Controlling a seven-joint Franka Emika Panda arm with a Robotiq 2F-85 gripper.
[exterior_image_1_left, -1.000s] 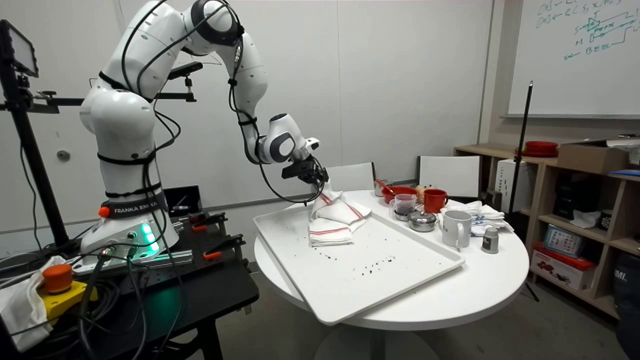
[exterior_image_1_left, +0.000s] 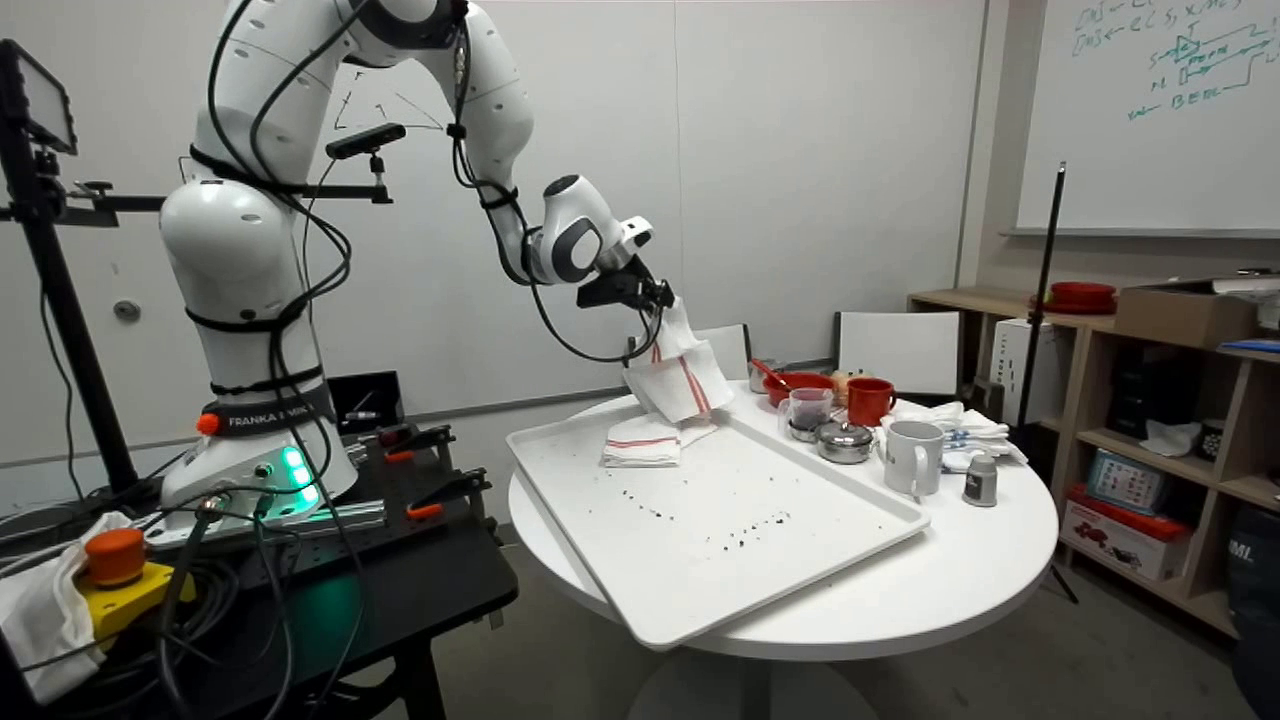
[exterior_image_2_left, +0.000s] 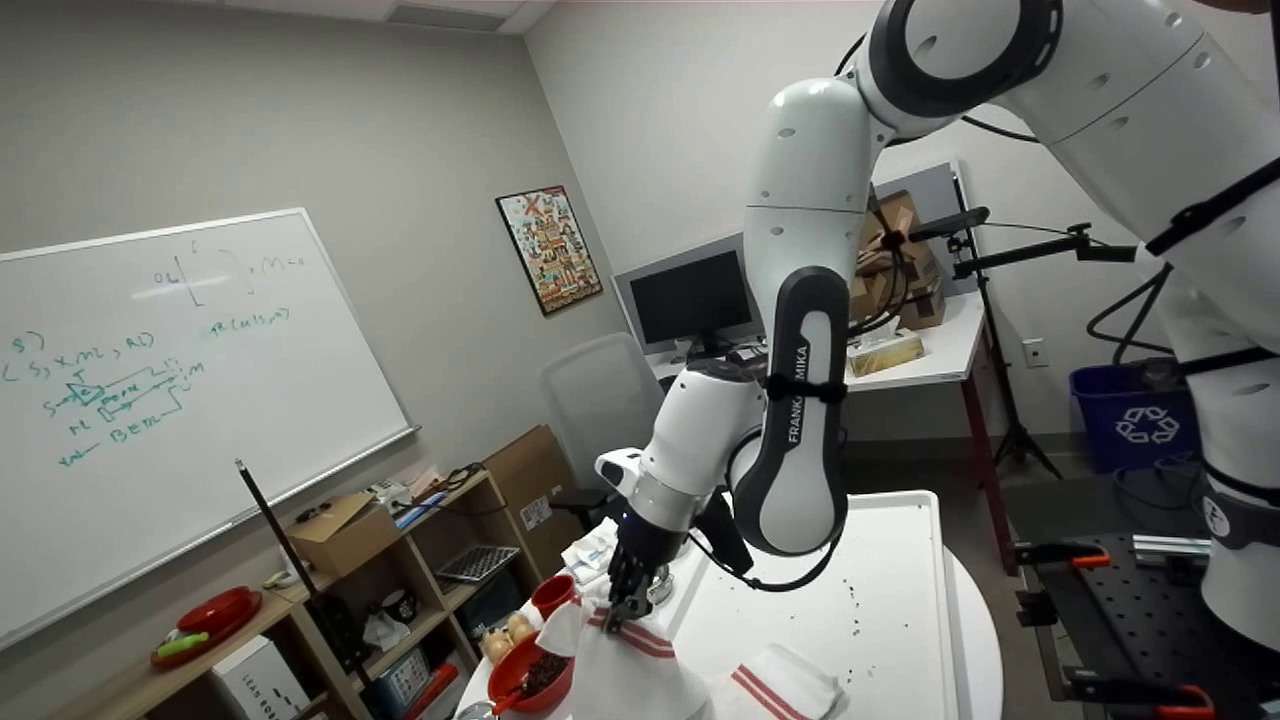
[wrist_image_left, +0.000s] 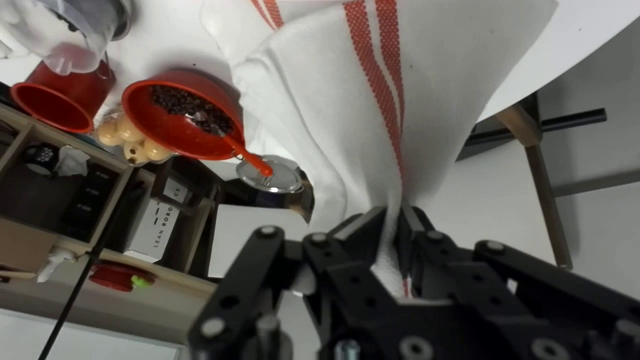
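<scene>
My gripper is shut on a white cloth with red stripes (wrist_image_left: 444, 66), pinching a fold of it between the black fingers. In exterior view 1 the gripper (exterior_image_1_left: 657, 295) is above the far end of the white tray (exterior_image_1_left: 768, 600). The cloth (exterior_image_1_left: 674, 378) hangs down from it, and its lower part rests folded on the tray. Exterior view 2 shows the same striped cloth (exterior_image_2_left: 636, 672) draped beneath the fingers, a corner lying on the tray. Dark crumbs (exterior_image_1_left: 756, 528) are scattered over the tray's middle.
Right of the tray stand a red bowl of dark bits (wrist_image_left: 174, 111) with a red utensil, a red mug (exterior_image_1_left: 870, 401), a lidded metal pot (exterior_image_1_left: 845, 442), a grey mug (exterior_image_1_left: 914, 458), a shaker (exterior_image_1_left: 980, 481) and folded towels (exterior_image_1_left: 954, 432). The tray's near part holds only crumbs.
The gripper has risen and moved slightly right. More of the cloth is lifted off the tray, and its lower edge has slid back toward the far end.
</scene>
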